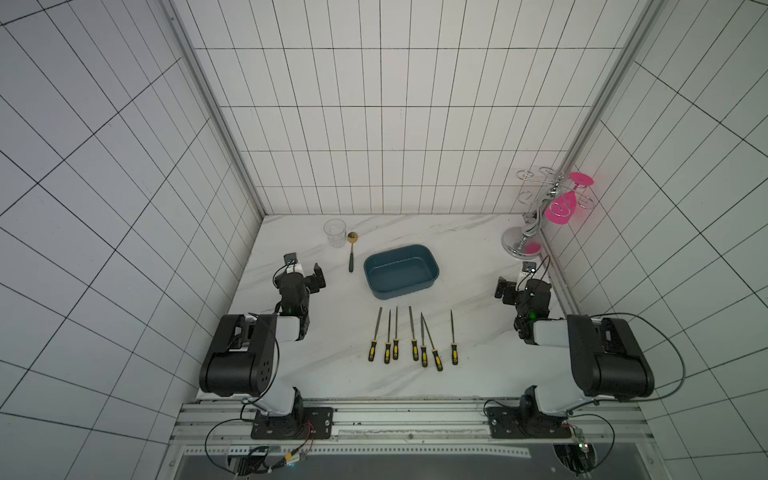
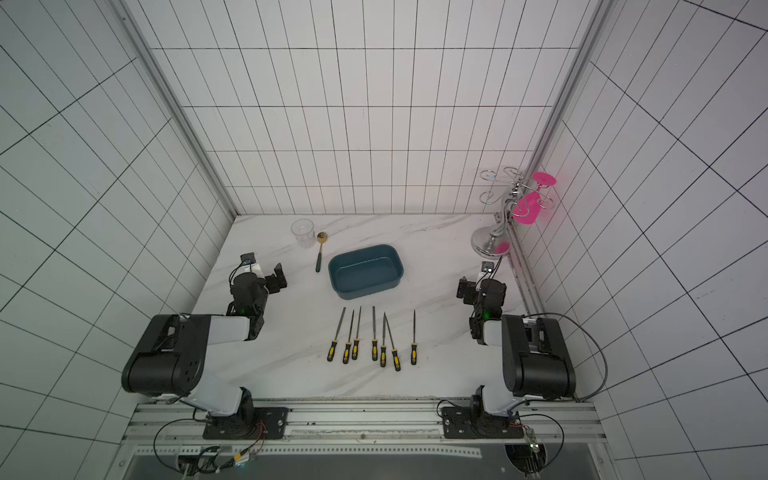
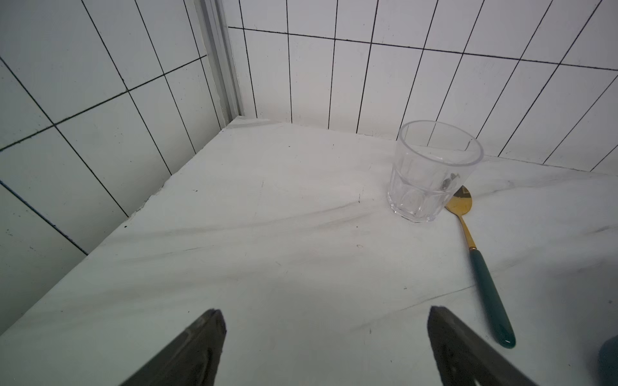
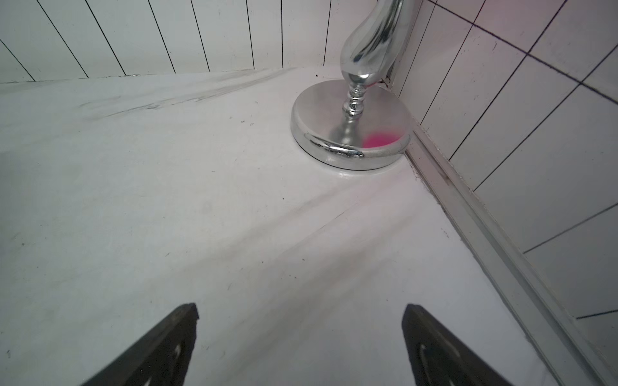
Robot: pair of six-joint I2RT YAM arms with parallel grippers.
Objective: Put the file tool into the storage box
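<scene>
Several file tools [image 1: 413,336] with yellow-and-black handles and thin dark shafts lie side by side on the white table, handles toward the front. Behind them stands the dark blue storage box [image 1: 401,288]; from above, its inside looks empty. My left gripper is open on the left side of the table, well apart from box and files, with only bare tabletop between its fingers. On the right side, my right gripper also stands open and empty. The files are in neither wrist view; an edge of the box [image 3: 608,360] shows at the left wrist view's right border.
A clear glass [image 1: 335,233] and a spoon [image 1: 351,253] with a green handle are left of the box, toward the back. A silver stand [image 1: 521,241] holding a pink goblet [image 1: 562,207] occupies the back right corner. Open tabletop lies on both sides of the files.
</scene>
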